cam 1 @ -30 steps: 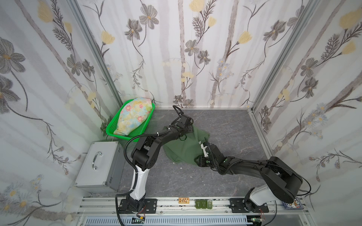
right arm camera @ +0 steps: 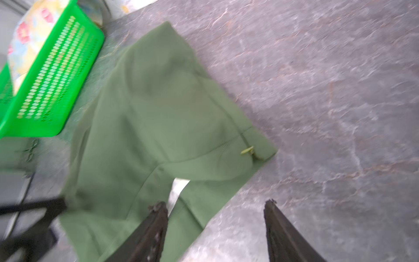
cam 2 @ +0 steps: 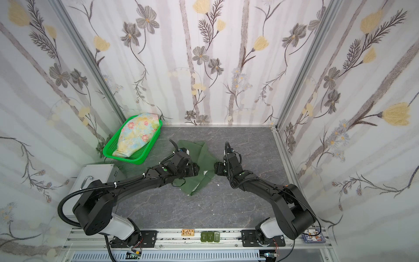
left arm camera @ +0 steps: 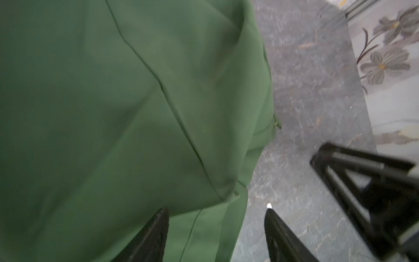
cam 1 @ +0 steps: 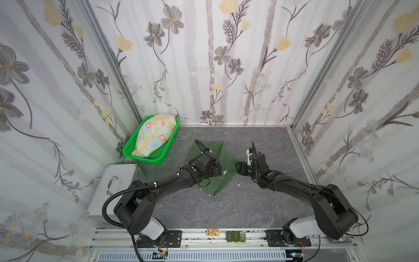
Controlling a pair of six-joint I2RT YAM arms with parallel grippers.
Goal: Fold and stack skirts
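A green skirt (cam 1: 213, 185) lies loosely folded and crumpled in the middle of the table, also filling much of the left wrist view (left arm camera: 144, 109). My left gripper (cam 1: 217, 171) is over the skirt, its fingers apart with no cloth seen gripped between them. My right gripper (cam 1: 240, 169) hovers at the skirt's right edge; in the right wrist view its fingers (right arm camera: 279, 227) stand apart, with table and cloth below. A flowered pastel cloth (cam 1: 153, 133) lies in the green basket (cam 1: 159, 159) at the back left.
A silver metal case (cam 1: 100, 192) stands at the left side, partly behind my left arm. Bare table (cam 1: 275, 148) shows to the right and in front of the skirt. Patterned walls enclose the back and sides.
My left gripper has moved toward the front, from the skirt's back part to its middle. My right gripper has moved back and right. The skirt now lies differently, shifted leftward.
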